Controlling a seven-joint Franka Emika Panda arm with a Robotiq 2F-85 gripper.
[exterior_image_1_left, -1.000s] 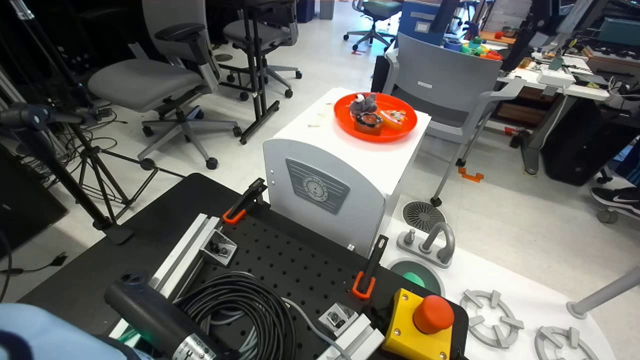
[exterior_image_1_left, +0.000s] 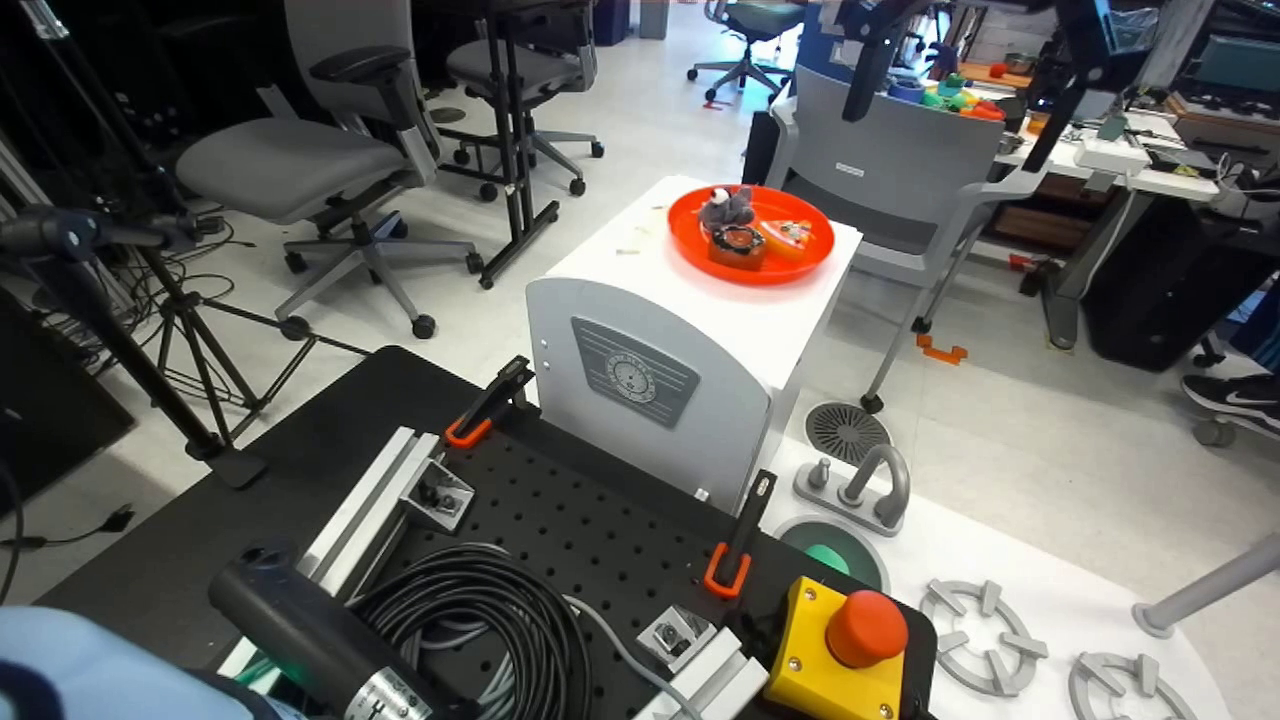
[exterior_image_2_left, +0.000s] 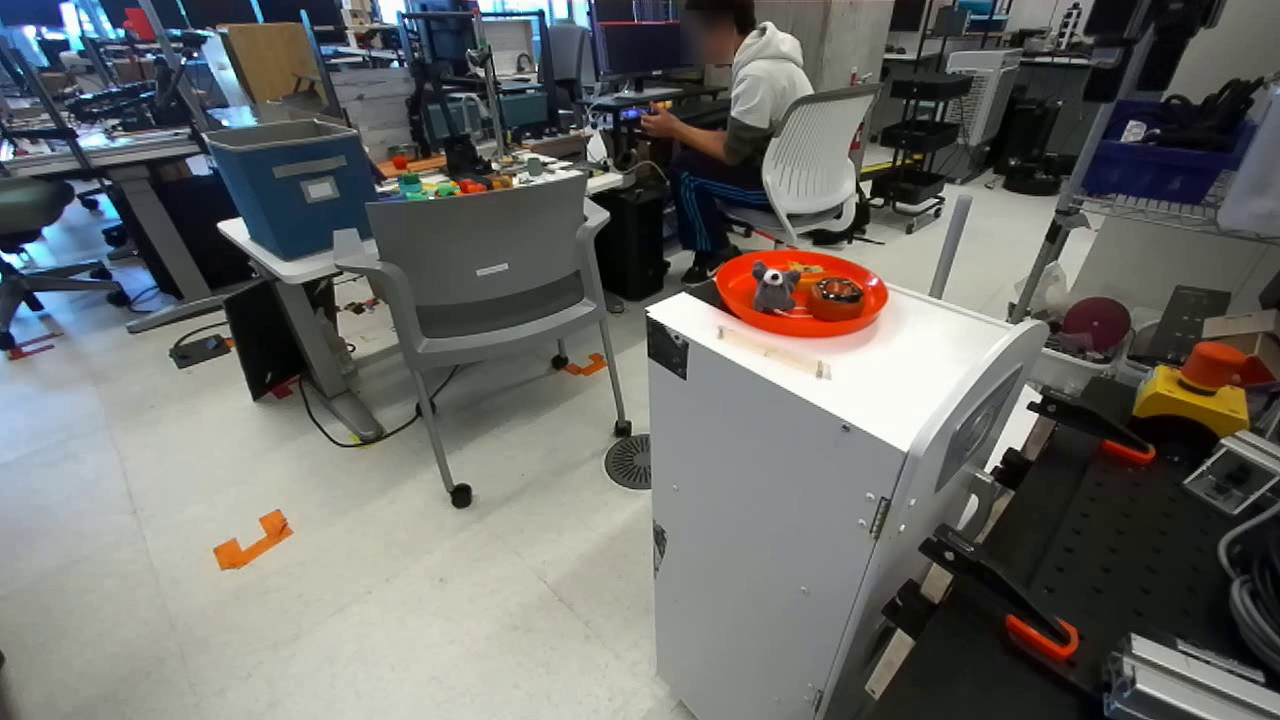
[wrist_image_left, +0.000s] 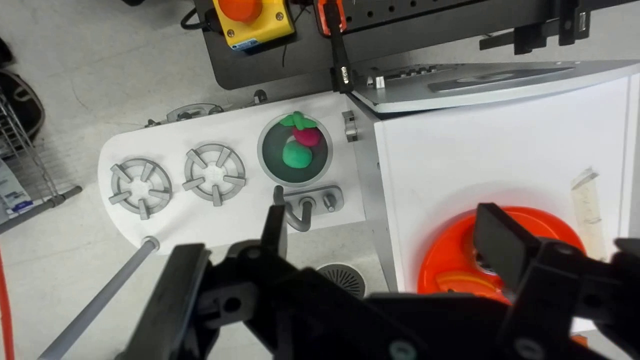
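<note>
My gripper stands open above the toy kitchen, its fingers wide apart and nothing visible between them. In exterior view 1 the gripper (exterior_image_1_left: 948, 138) hangs at the top right, clear of every surface. A round orange-red plate (exterior_image_1_left: 690, 246) rests on the white cabinet top. On it are a grey plush animal (exterior_image_2_left: 775, 288), a brown round-topped toy (exterior_image_2_left: 836, 299) and an orange wedge-like toy (exterior_image_1_left: 786, 236). The wrist view shows this plate partly hidden by a finger. In the grey sink (wrist_image_left: 264, 150) lie a green round toy (wrist_image_left: 297, 154) and a magenta toy with green leaves (wrist_image_left: 307, 137).
Beside the sink rises a grey faucet (wrist_image_left: 304, 213); two burners (wrist_image_left: 214, 174) lie farther along the white counter. A black table with clamps (exterior_image_1_left: 746, 534) and an emergency stop (exterior_image_1_left: 866, 628) borders the kitchen. Much of the cabinet top (wrist_image_left: 462, 156) is bare.
My gripper has come lower in exterior view 1, and its fingers are still wide apart there. The plate and its toys have stayed put.
</note>
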